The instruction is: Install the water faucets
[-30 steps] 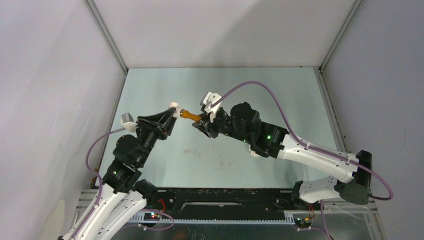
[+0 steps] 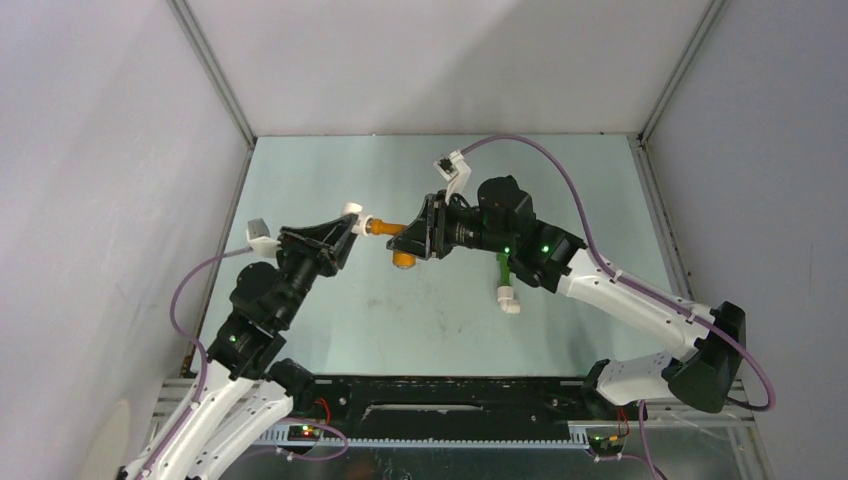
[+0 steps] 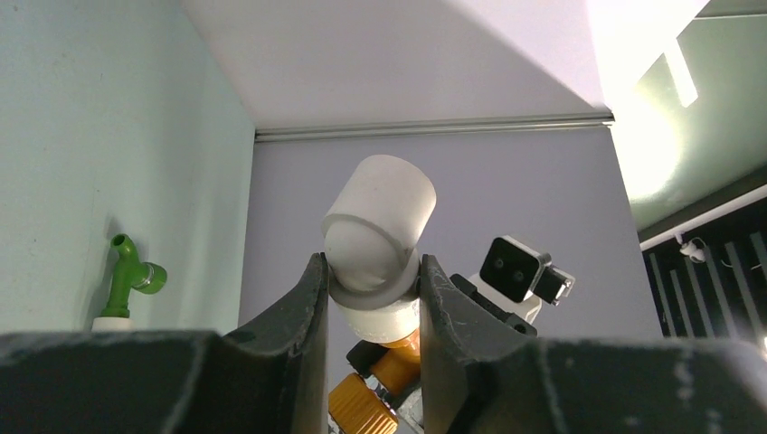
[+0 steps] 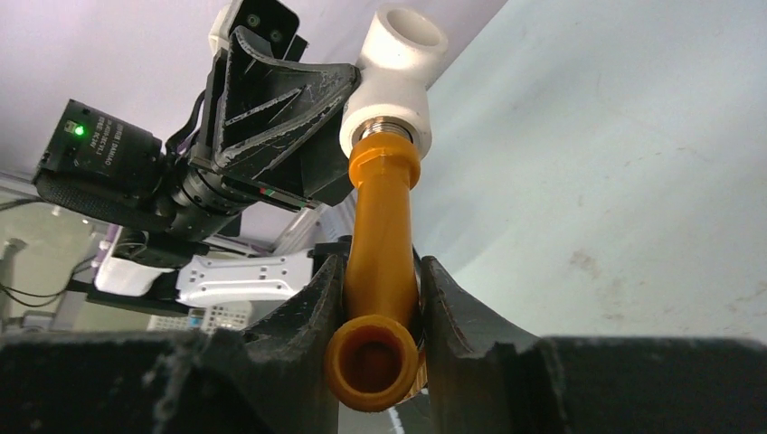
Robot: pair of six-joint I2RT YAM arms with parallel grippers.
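My left gripper has its fingers around a white elbow fitting (image 3: 380, 208), above the board's middle-left in the top view. An orange faucet (image 4: 382, 235) is gripped by my right gripper, its threaded end at the fitting's socket, some silver thread showing between them. The faucet's open outlet faces the right wrist camera. A green faucet (image 3: 127, 280) with a white fitting (image 2: 507, 300) on its end lies on the board at the right, partly hidden by the right arm in the top view.
The light board (image 2: 430, 320) is clear in front of and behind the held parts. White walls (image 2: 450, 70) enclose it at the back and sides, close beside both arms.
My right gripper and wrist have swung toward the back, straightening the orange faucet and uncovering more of the green faucet. The left gripper has shifted very slightly.
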